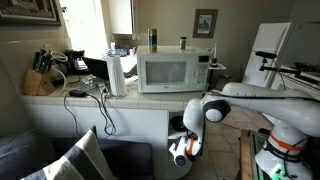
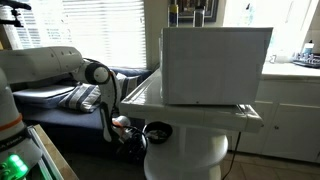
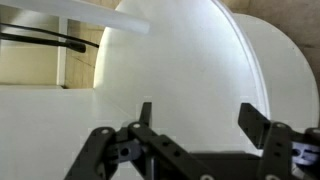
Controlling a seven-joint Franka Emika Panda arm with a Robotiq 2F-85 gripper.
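My gripper is open in the wrist view, with its two dark fingers wide apart and no object between them. Beyond the fingers lies a pale, smooth surface with a curved edge. In exterior view 1 the arm arches over from the right and the gripper hangs low, below the counter. Exterior view 2 shows a dark round pan close to the arm's lower end. The fingertips are too small there to judge contact.
A white microwave stands on the counter, which also bears a knife block. A dark sofa and striped cushion lie left of the gripper. Cables hang over the counter's front.
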